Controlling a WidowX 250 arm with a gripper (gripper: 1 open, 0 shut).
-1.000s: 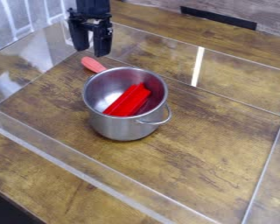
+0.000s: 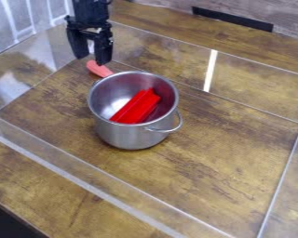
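Observation:
A steel pot (image 2: 134, 130) with a side handle stands on the wooden table, with red objects (image 2: 137, 106) lying inside it. Behind it a pinkish-red stick (image 2: 98, 69) lies on the table, partly hidden by the pot's rim. At the top left, the black gripper (image 2: 89, 48) hangs open above the far end of that stick, with nothing visible between its fingers.
Wide bare tabletop (image 2: 220, 158) lies to the right and in front of the pot, crossed by light tape lines. A pale railing-like structure is at the upper left, and a dark edge runs along the back right.
The gripper has shifted slightly and now sits a little lower, closer to the pink stick. The pot and its contents look unchanged.

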